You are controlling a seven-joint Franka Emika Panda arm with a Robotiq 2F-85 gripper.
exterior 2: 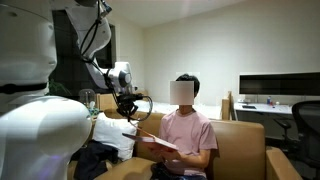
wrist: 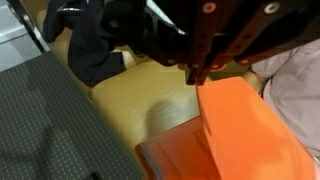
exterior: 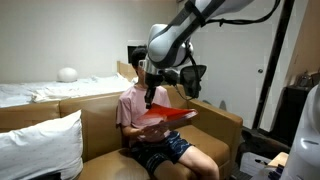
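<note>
A person in a pink shirt (exterior: 132, 108) sits on the couch and holds a red folder or book (exterior 2: 160, 145) on their lap. In the wrist view an orange sheet (wrist: 250, 125) rises from it and narrows to a corner at the fingertips. Beneath that lies a darker red layer (wrist: 185, 150). My gripper is shut, with the sheet's corner appearing to sit between its tips. From the side, the gripper (exterior: 149, 104) stands just above the red item's raised edge.
White pillows (exterior: 42, 150) lie on the left of the brown couch (exterior: 100, 143). The person's shirt and hands are close beside the sheet. A dark garment (wrist: 97, 45) and a dark grey surface (wrist: 60, 125) border the wrist view.
</note>
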